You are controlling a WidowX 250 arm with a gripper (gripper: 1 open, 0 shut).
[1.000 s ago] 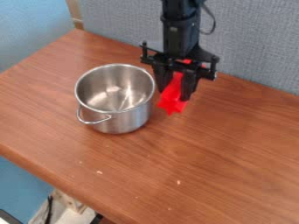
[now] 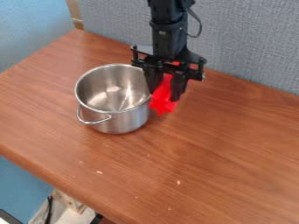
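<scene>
My black gripper (image 2: 166, 79) hangs over the right side of a steel pot (image 2: 107, 112), shut on a red object (image 2: 166, 101) that dangles below it, partly behind the fingers. The pot stands on the wooden table (image 2: 198, 175) left of the red object, with a wire handle on its near left side; its interior looks empty where visible.
Grey padded panels (image 2: 246, 44) close off the back. The table's right half and front are clear. Its left edge drops to a blue floor area (image 2: 24, 188) with some stand and cable at bottom left.
The gripper and red object have moved slightly left, closer to the pot. The pot's look is much the same.
</scene>
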